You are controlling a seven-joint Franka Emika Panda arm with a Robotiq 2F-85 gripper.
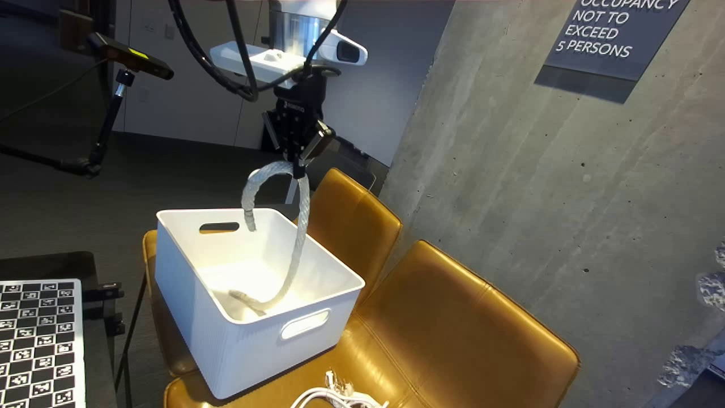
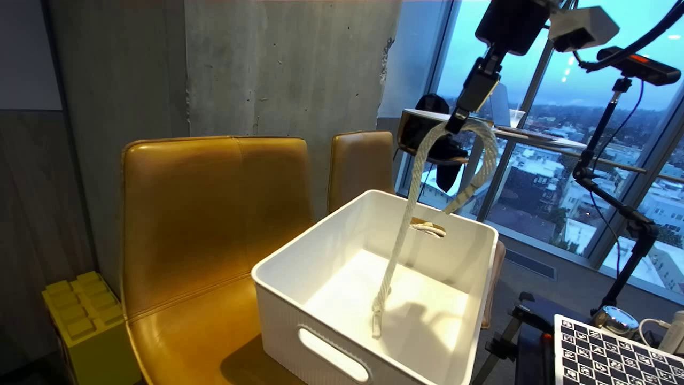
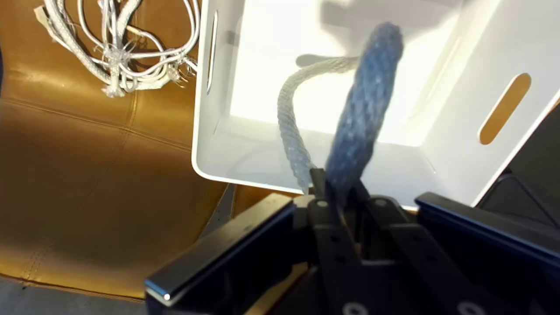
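Note:
My gripper [image 1: 299, 170] is shut on a thick, pale braided rope [image 1: 301, 217], pinching it partway along its length. In exterior view 2 the rope [image 2: 402, 237] bends over at the fingertips: its long end hangs down inside the white bin [image 2: 301, 250], while the short end curls beside the gripper, near the rim of the far wall. In the wrist view one stretch of rope [image 3: 365, 105] rises blurred between the fingers, and another curves over the bin's bright floor. The gripper itself is above the bin, clear of its walls.
The bin rests on tan leather chairs [image 1: 469, 319]. A bundle of thin white cords [image 3: 120, 63] lies on the seat next to it. A checkered board [image 1: 41, 340] stands at the left, and a camera on a stand [image 1: 136, 61] rises behind.

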